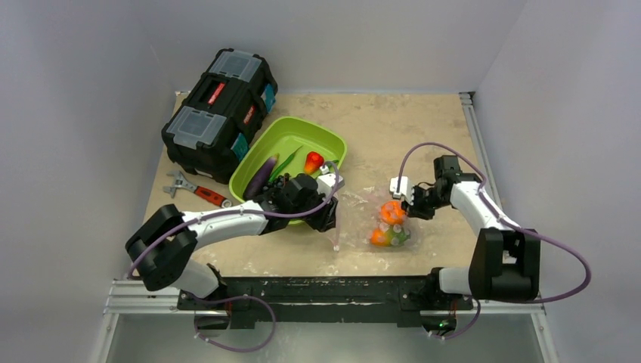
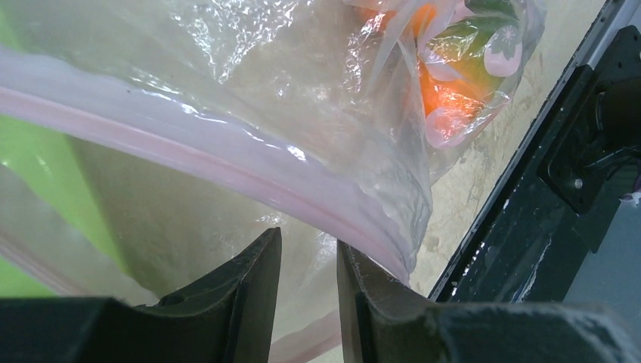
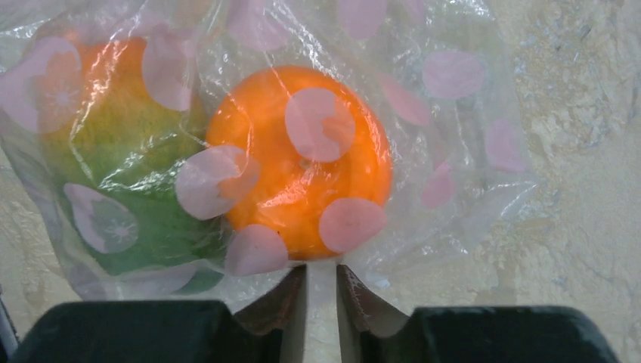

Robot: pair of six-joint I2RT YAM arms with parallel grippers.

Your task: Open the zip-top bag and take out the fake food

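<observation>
The clear zip top bag [image 1: 355,234] lies on the table, its zip edge near my left gripper [image 1: 326,225]. In the left wrist view that gripper has bag plastic at its fingertips and its fingers are apart. Inside the bag are an orange fake fruit [image 3: 302,181] and a green-orange one [image 3: 121,166], seen through pink-dotted plastic. My right gripper is at the bag's edge just by the orange fruit, fingertips part open with a narrow gap.
A green bin [image 1: 249,155] with an eggplant, a red pepper and green vegetables stands behind the left arm. A black toolbox [image 1: 219,113] and an adjustable wrench [image 1: 204,193] lie at the left. The back right of the table is clear.
</observation>
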